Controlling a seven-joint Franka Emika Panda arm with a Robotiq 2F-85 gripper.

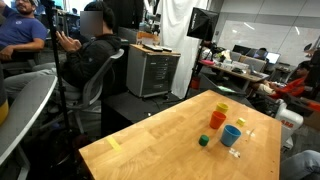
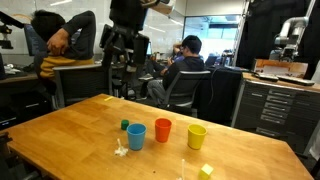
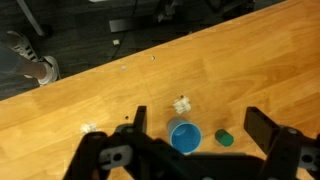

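My gripper is open, with nothing between its wide-spread fingers. It hangs high above the table, as the second exterior view shows with the dark arm (image 2: 126, 20) at the top. Below it, in the wrist view, a blue cup (image 3: 179, 126) stands with its open top up. Beside that cup lies a small green object (image 3: 224, 138). The blue cup (image 2: 136, 131), a red cup (image 2: 164, 131) and a yellow cup (image 2: 196, 136) stand apart on the wooden table (image 2: 80, 130). A small yellow block (image 2: 206, 172) is near the front.
Small white pieces (image 3: 181, 104) lie on the table near the blue cup; another white piece (image 3: 88, 128) is further left. In the first exterior view the left part of the table (image 1: 140, 150) is clear. Chairs and seated people are beyond the table.
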